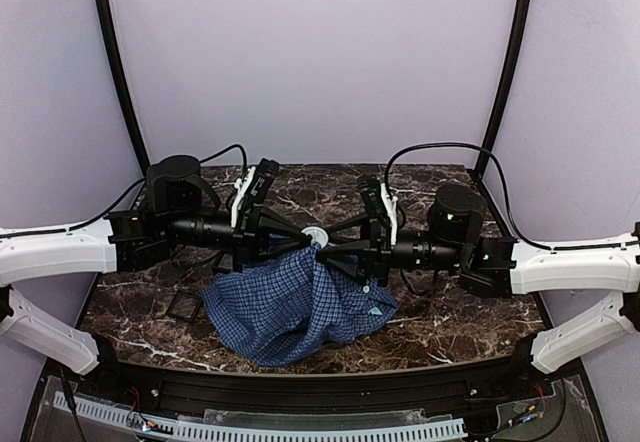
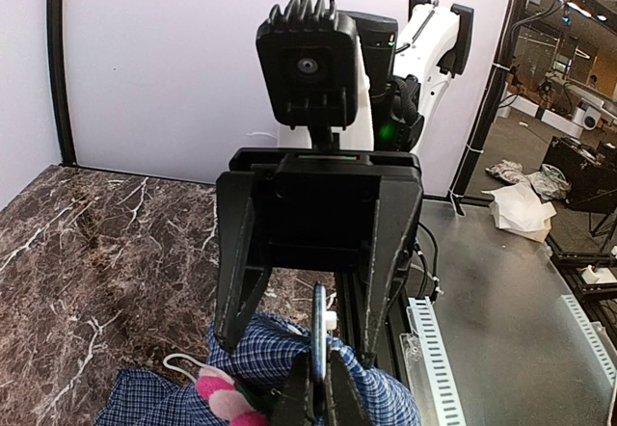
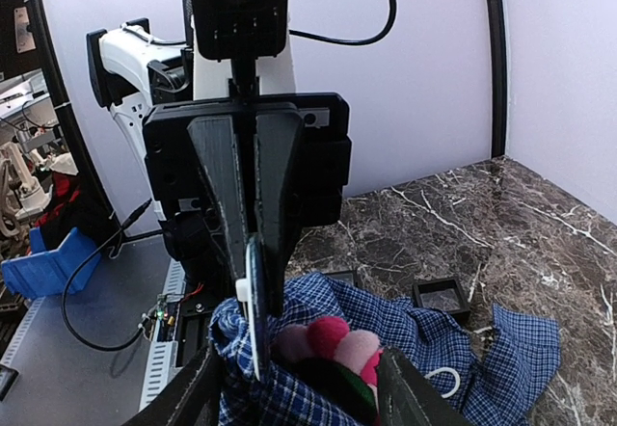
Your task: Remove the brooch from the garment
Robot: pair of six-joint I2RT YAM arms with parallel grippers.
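The blue checked garment (image 1: 280, 312) is bunched and lifted at the middle of the table. A round brooch (image 1: 315, 234) sits at its top, seen edge-on between the arms in both wrist views; a pink felt piece (image 3: 328, 339) hangs beside it. My left gripper (image 1: 305, 236) is shut at the cloth's top, by the brooch. My right gripper (image 1: 328, 240) stands part open facing it, its fingers on either side of the brooch in the left wrist view. Whether they touch it I cannot tell.
Dark square trays (image 3: 441, 299) lie on the marble table (image 1: 450, 332). The table's front rail (image 1: 320, 387) is close to the cloth. Bare marble lies behind and at both sides.
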